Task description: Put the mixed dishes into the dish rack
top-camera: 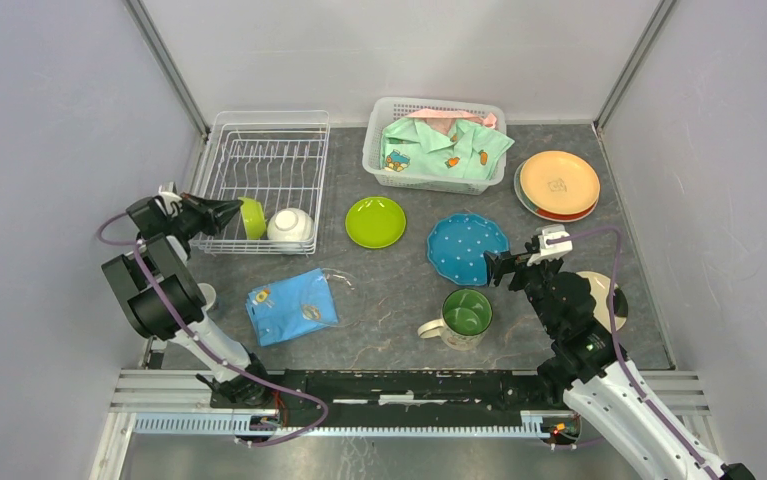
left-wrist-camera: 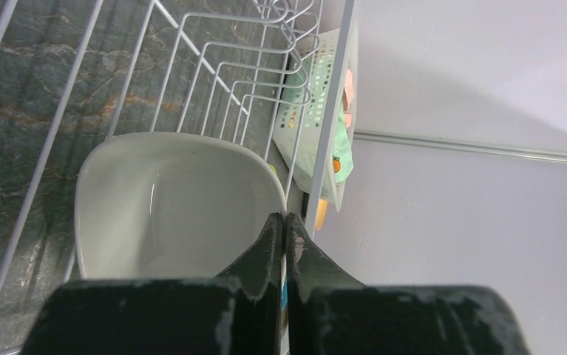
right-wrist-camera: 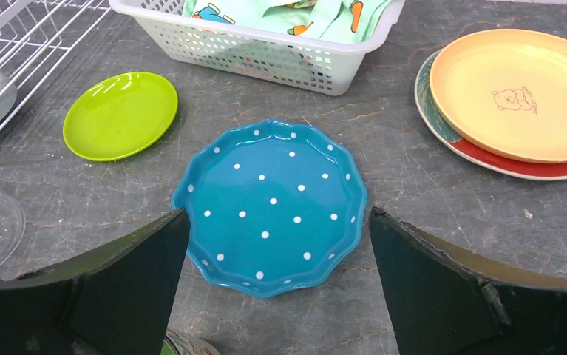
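In the dish rack [top-camera: 221,150], my left gripper [top-camera: 238,200] is shut on the rim of a green bowl [top-camera: 253,220], tipped on its side; in the left wrist view its pale inside [left-wrist-camera: 169,207] shows. A white bowl [top-camera: 290,225] sits beside it in the rack. A green plate [top-camera: 377,222] and blue dotted plate [top-camera: 468,247] lie mid-table, a stack of plates [top-camera: 559,183] at right, a green-lined mug [top-camera: 466,316] in front. My right gripper is open above the table near the blue plate, empty.
A plastic basket [top-camera: 373,155] of cloths stands at the back. A blue bag [top-camera: 289,309] lies front left. A cream dish [top-camera: 595,292] is partly hidden under the right arm. Some free table surrounds the plates.
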